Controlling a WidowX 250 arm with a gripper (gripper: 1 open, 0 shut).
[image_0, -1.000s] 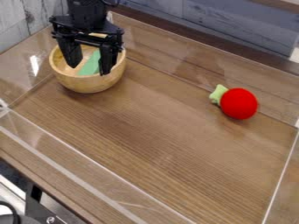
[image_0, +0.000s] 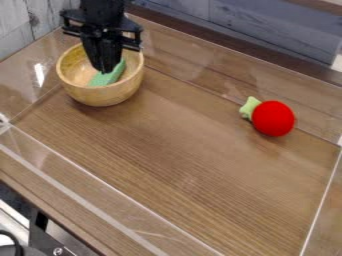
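A tan bowl (image_0: 91, 93) stands at the upper left of the table with a light green object (image_0: 110, 74) inside it. My black gripper (image_0: 100, 62) hangs over the bowl's back part, partly in front of the green object. I cannot make out anything held between its fingers; it looks shut.
A red round object (image_0: 273, 119) with a pale green piece (image_0: 250, 105) beside it lies at the right. The middle and front of the wooden table (image_0: 187, 180) are clear. A pale wall edge runs along the back and left.
My gripper has drawn upward and narrowed from a wider spread over the bowl. More of the green object in the bowl now shows below it.
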